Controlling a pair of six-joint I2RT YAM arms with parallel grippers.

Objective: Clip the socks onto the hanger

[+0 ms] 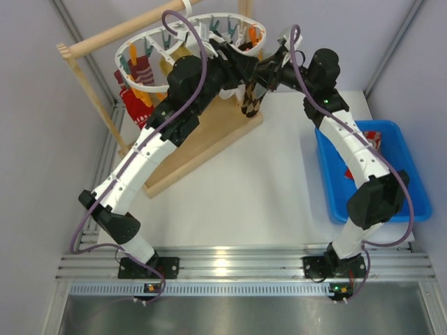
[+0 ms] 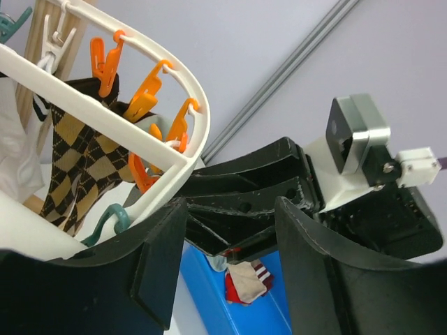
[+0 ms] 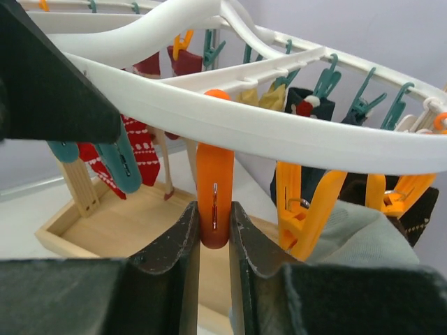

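Note:
The white ring hanger (image 1: 140, 89) hangs from a wooden stand, with socks and orange and teal clips on it. In the right wrist view my right gripper is shut on an orange clip (image 3: 214, 178) hanging from the ring. A grey-green sock (image 3: 370, 237) hangs just right of it. My left gripper stands part open at the ring's edge, close to the right gripper; its fingers frame the other gripper's black body. A checked sock (image 2: 73, 157) hangs inside the ring in the left wrist view.
A blue tray (image 1: 401, 209) holding loose socks is at the right. The wooden base (image 1: 202, 160) lies under the hanger. The front middle of the white table (image 1: 237, 202) is clear.

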